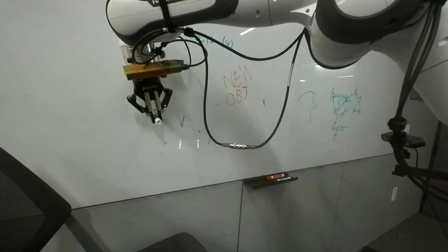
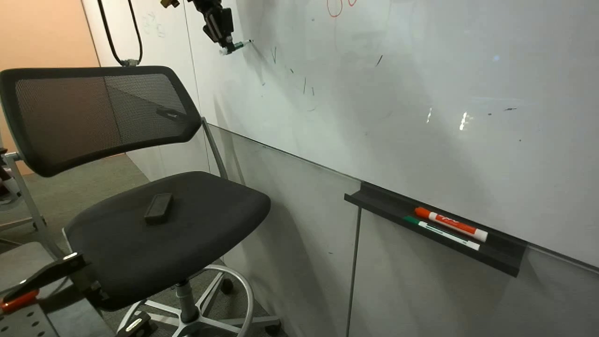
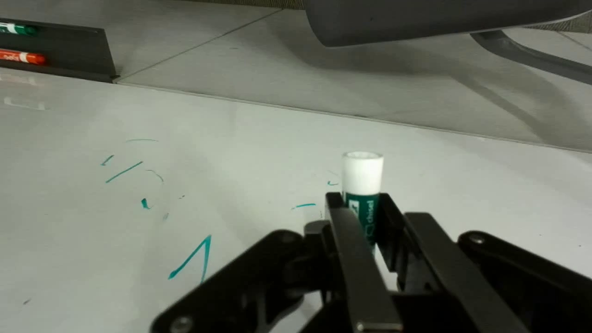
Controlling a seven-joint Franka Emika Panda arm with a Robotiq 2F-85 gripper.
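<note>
My gripper is shut on a white-and-green marker, whose white end points out from between the fingers in the wrist view. In exterior view 2 the marker reaches from the gripper toward the whiteboard, its dark tip at or very near the surface; whether it touches, I cannot tell. Green strokes mark the board, among them a V shape to the right of my gripper in exterior view 1. Red letters stand higher up.
A black tray below the board holds a red marker and a green-capped marker. An office chair with a dark eraser on its seat stands near the wall. A cable loop hangs beside the gripper.
</note>
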